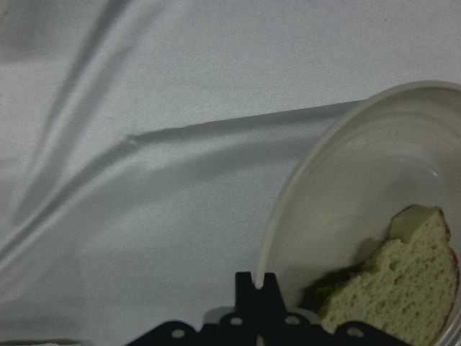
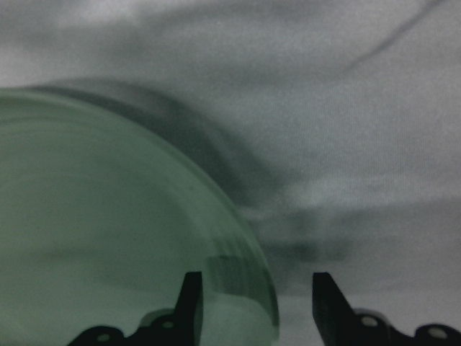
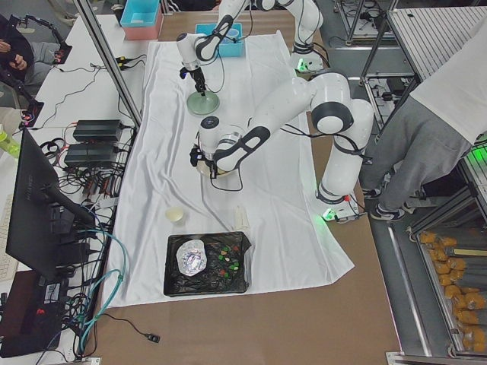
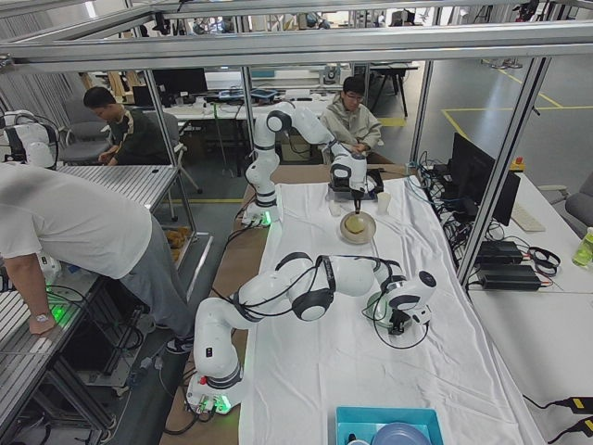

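Note:
A cream dish point(image 1: 338, 187) holding a sponge-like slice of bread point(image 1: 389, 288) is under my left gripper, which is shut on the dish's rim. My right gripper stands open above the rim of a green plate point(image 2: 122, 202), one finger each side of the rim. In the camera right view the cream dish point(image 4: 357, 232) lies beyond the green plate, which is mostly hidden behind the near arm.
A cream cup point(image 3: 175, 215) and a black tray point(image 3: 207, 287) with foil and small coloured pieces stand at one end of the cloth. A blue bin point(image 4: 380, 415) is at the other. White cloth is clear around both dishes.

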